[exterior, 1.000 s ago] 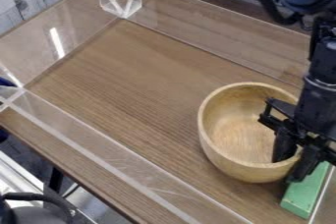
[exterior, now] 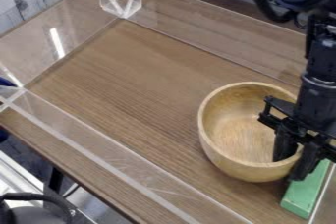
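Observation:
A round wooden bowl (exterior: pixel 231 130) sits at the right of the wooden table. My black gripper (exterior: pixel 292 159) reaches down from the right edge, its fingers at the bowl's right rim, apparently shut on that rim; the exact contact is hard to make out. A green rectangular object (exterior: pixel 301 198) lies beside the bowl at the lower right, partly under the gripper.
Clear plastic walls (exterior: pixel 118 2) border the table (exterior: pixel 118 81) at the back and left. The middle and left of the table are bare. Dark cables lie at the lower left, outside the table.
The arm has shifted very slightly since a second ago; the bowl and green object look unmoved.

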